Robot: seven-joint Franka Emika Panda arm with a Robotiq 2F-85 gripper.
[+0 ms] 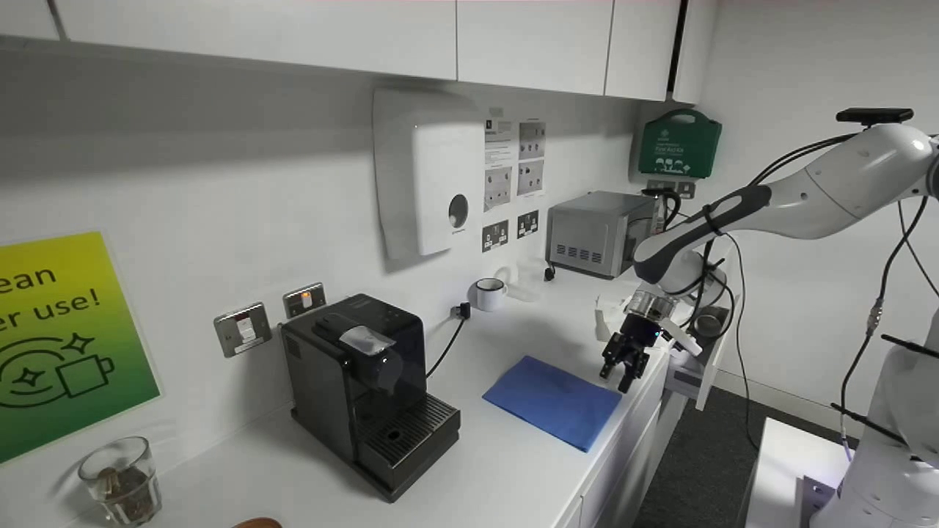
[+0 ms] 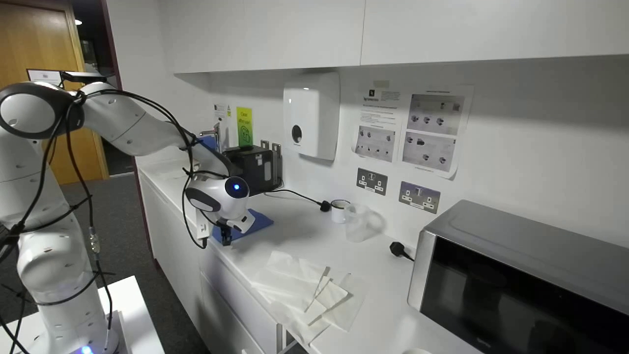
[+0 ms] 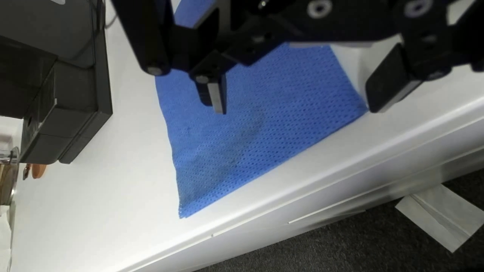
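A blue cloth (image 1: 552,401) lies flat on the white counter, close to its front edge. My gripper (image 1: 617,373) hangs just over the cloth's right-hand corner in exterior view 1. In the wrist view the gripper is open, its two fingers wide apart and only the cloth (image 3: 254,136) seen below between them. Whether a fingertip touches the cloth cannot be told. In exterior view 2 the arm partly hides the cloth (image 2: 259,221).
A black coffee machine (image 1: 370,396) stands left of the cloth. Toward the wall are a white mug (image 1: 490,294) and a clear jug (image 2: 356,223). Loose papers (image 2: 312,289) lie before the microwave (image 2: 501,277). An open drawer (image 1: 695,369) juts out past the arm.
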